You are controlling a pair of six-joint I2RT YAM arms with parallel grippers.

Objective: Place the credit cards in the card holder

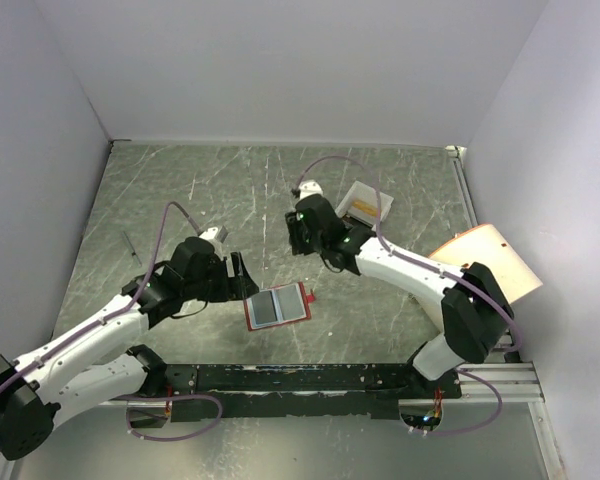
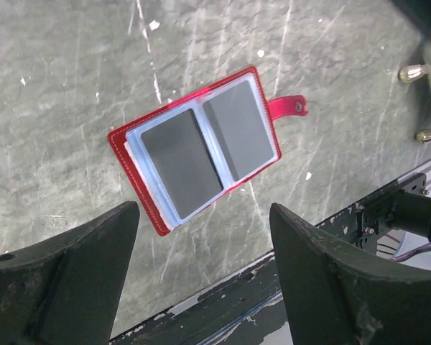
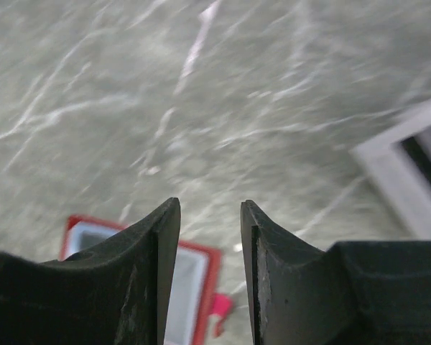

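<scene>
The red card holder point(image 1: 278, 306) lies open on the grey table, showing dark and pale grey panels and a red tab point(image 2: 293, 106). My left gripper point(image 1: 236, 270) hangs above its left side, open, the holder between and beyond its fingers in the left wrist view. My right gripper point(image 1: 298, 232) is raised above the table behind the holder, open and empty, beside a white tray point(image 1: 373, 187) that is partly hidden by the arm. In the right wrist view the tray point(image 3: 388, 172) is blurred at the right. Individual cards in it cannot be made out clearly.
A tan board point(image 1: 490, 260) sits at the right edge. A thin rod point(image 1: 132, 246) lies on the left of the table. The back middle and left are clear, with walls around.
</scene>
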